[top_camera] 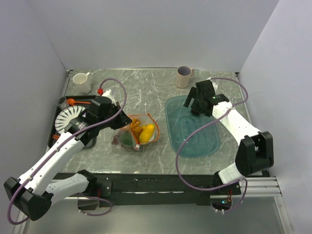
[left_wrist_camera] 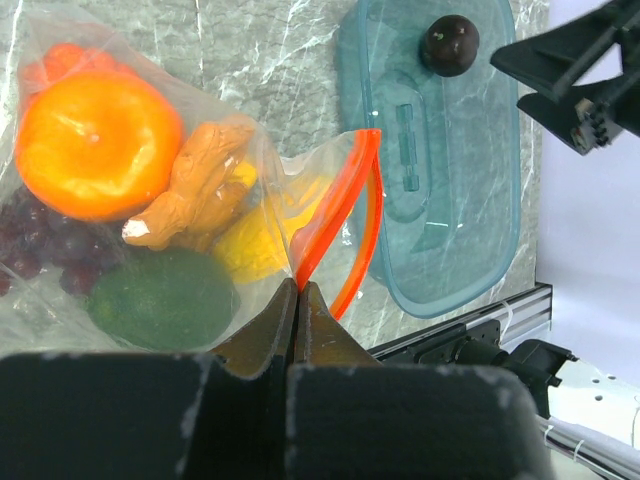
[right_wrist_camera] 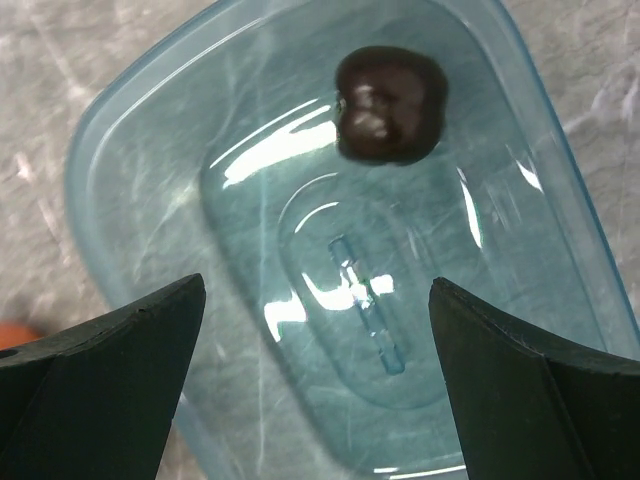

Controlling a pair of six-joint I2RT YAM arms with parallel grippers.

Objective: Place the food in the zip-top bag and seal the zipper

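Note:
The zip top bag (top_camera: 136, 136) lies on the counter holding an orange (left_wrist_camera: 95, 145), grapes, an avocado (left_wrist_camera: 160, 300), yellow food and orange-brown food; its orange-rimmed mouth is open. My left gripper is shut on the bag's orange rim. A dark round fruit (left_wrist_camera: 448, 45) sits in the blue plastic container (top_camera: 192, 139). My right gripper (top_camera: 190, 97) is open above that container, with the fruit beyond its fingertips in the right wrist view, not held.
A black tray (top_camera: 53, 139) with a plate, glass and utensils stands at left. A white mug (top_camera: 82, 84) and a grey mug (top_camera: 184, 78) stand at the back.

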